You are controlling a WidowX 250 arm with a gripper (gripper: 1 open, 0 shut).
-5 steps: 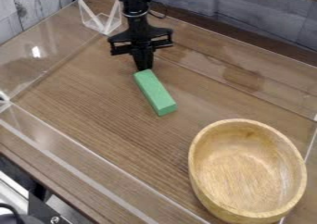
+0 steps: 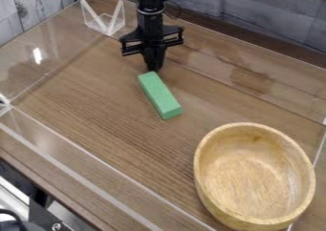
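My black gripper (image 2: 152, 57) stands near the back middle of the wooden table (image 2: 76, 101), shut, with nothing visible between its fingers. A green rectangular block (image 2: 159, 94) lies flat just in front of it, its long side pointing toward the camera and slightly right. The block is clear of my fingertips.
A large pale round bowl (image 2: 254, 176) sits at the front right. A clear, V-shaped object shows at the back left edge. The left, middle and right back areas of the table are mostly clear.
My gripper has moved slightly to the right, behind the green block. The block has stayed where it was.
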